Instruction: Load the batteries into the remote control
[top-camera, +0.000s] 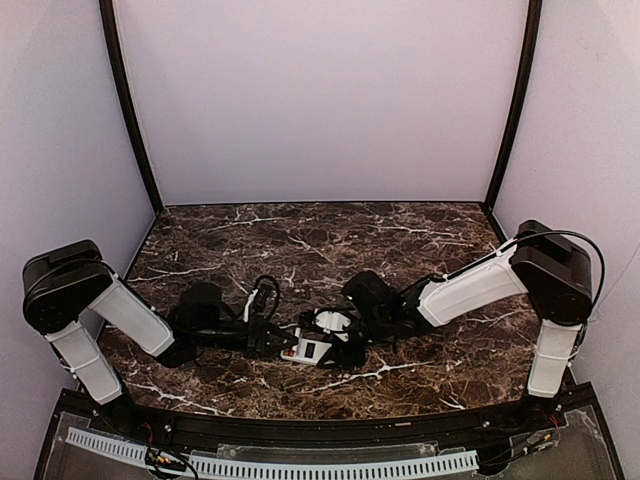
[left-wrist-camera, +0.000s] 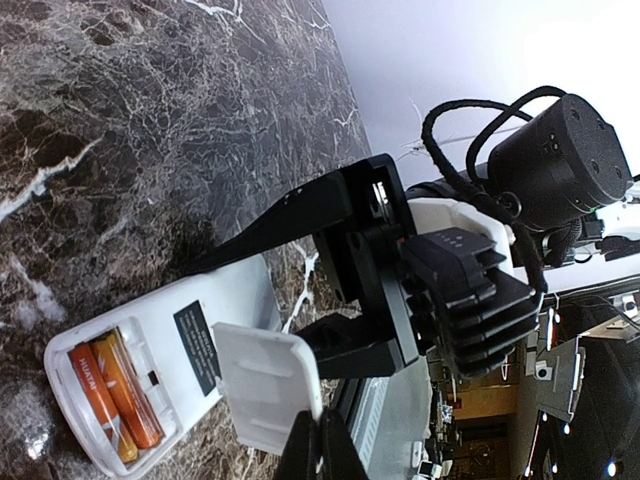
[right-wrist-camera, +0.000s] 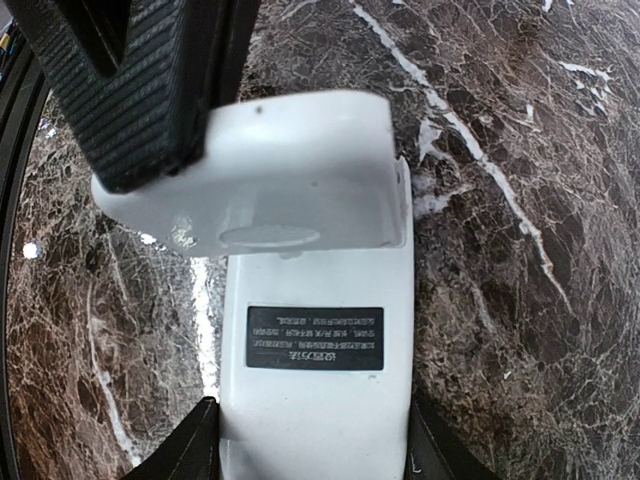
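The white remote (left-wrist-camera: 170, 320) lies with its battery compartment open; two orange batteries (left-wrist-camera: 115, 395) sit inside it. My right gripper is shut on the remote's body at the end away from the compartment. My left gripper is shut, with the white battery cover (left-wrist-camera: 265, 385) at its tips, raised beside the open compartment. In the right wrist view this cover (right-wrist-camera: 250, 170) stands over the compartment end and hides the batteries.
The marble table (top-camera: 320, 240) is clear behind and around the arms. Its front edge and a metal rail (top-camera: 270, 464) lie close in front of the remote.
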